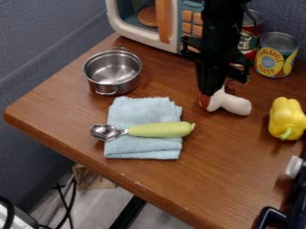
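My black gripper (210,86) hangs over the back right of the wooden table, its fingertips just behind and above a white cylindrical object (233,104) with a reddish part at its left end. I cannot tell whether the fingers are open or shut. An ice-cream scoop (157,129) with a pale green handle lies on a folded light-blue cloth (140,151). A small steel pot (113,79) stands at the back left, and a yellow pepper (285,119) sits at the right.
A toy microwave (140,22) stands at the back, with a yellow can (276,59) and a red can (249,40) behind my arm. A black object (281,217) is at the front right. The table's middle front (213,183) is clear.
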